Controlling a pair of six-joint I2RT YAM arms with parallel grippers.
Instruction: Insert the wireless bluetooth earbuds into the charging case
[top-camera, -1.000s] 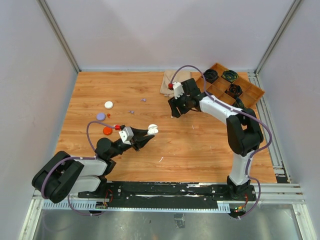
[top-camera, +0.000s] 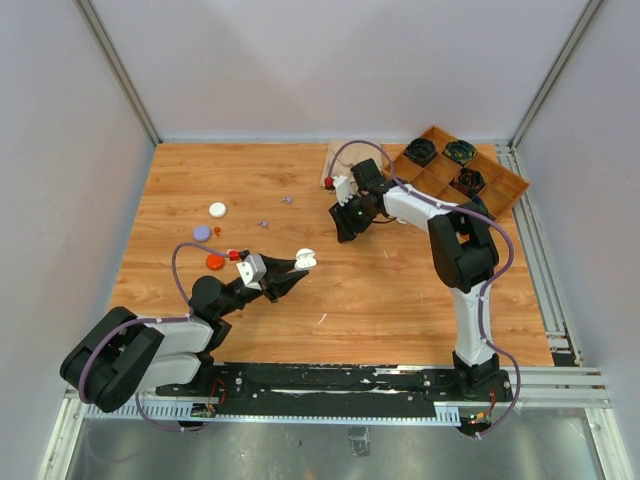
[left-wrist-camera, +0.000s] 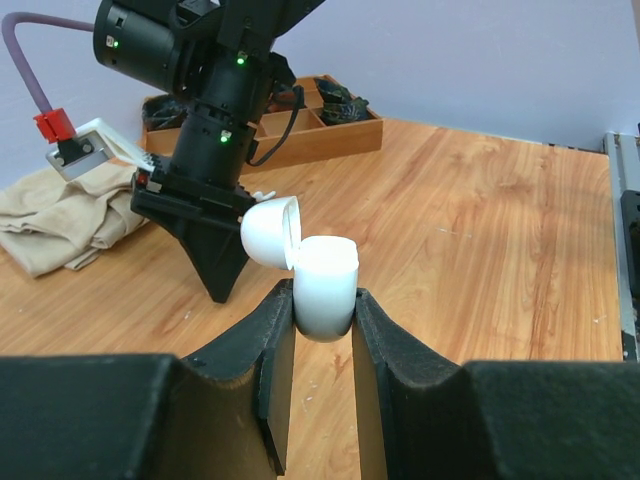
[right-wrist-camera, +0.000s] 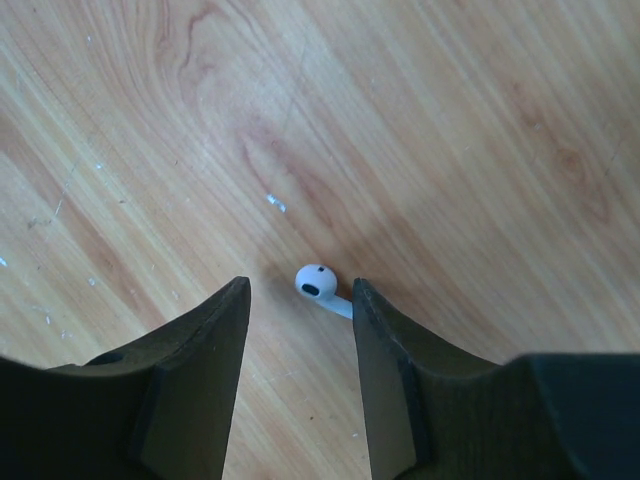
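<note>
My left gripper (top-camera: 292, 276) is shut on the white charging case (left-wrist-camera: 324, 287), whose lid (left-wrist-camera: 266, 233) stands flipped open above it. A white earbud (right-wrist-camera: 316, 282) lies on the wood in the right wrist view, between the black fingers of my right gripper, which stands open just over it; its stem runs behind one finger. In the top view my right gripper (top-camera: 345, 228) is low near the middle back of the table.
A wooden divided box (top-camera: 425, 178) with dark coils stands at the back right. A beige cloth (left-wrist-camera: 45, 215) lies behind the right gripper. Small coloured discs (top-camera: 215, 262) lie on the left. The front middle is clear.
The right arm has moved down and slightly left to where the earbud lies. My left gripper with the case has stayed in place.
</note>
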